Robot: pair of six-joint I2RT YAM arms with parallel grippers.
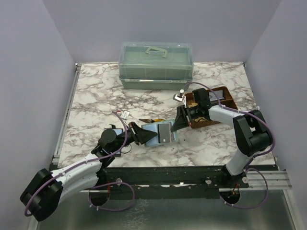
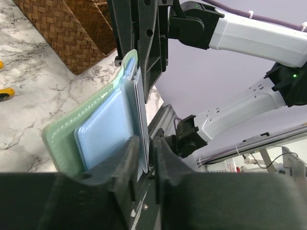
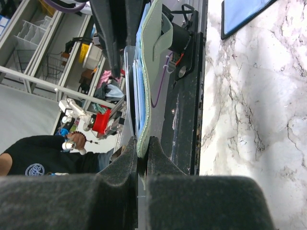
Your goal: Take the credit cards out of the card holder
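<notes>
The card holder (image 2: 67,134), pale green outside with light blue inside and cards in it (image 1: 164,132), is held upright between the grippers. My right gripper is shut on its edge, shown in the right wrist view. My left gripper (image 1: 139,135) is at the holder's left side; in the left wrist view its blurred fingertips (image 2: 146,158) are at the card edges, and whether they grip anything is unclear. Several card edges show along the holder in the right wrist view.
A brown woven basket (image 1: 206,122) stands at the right. A clear-lidded green box (image 1: 156,72) is at the back. A blue pad lies at the left, partly under the left arm. Yellow-handled tools (image 1: 158,120) lie behind the holder.
</notes>
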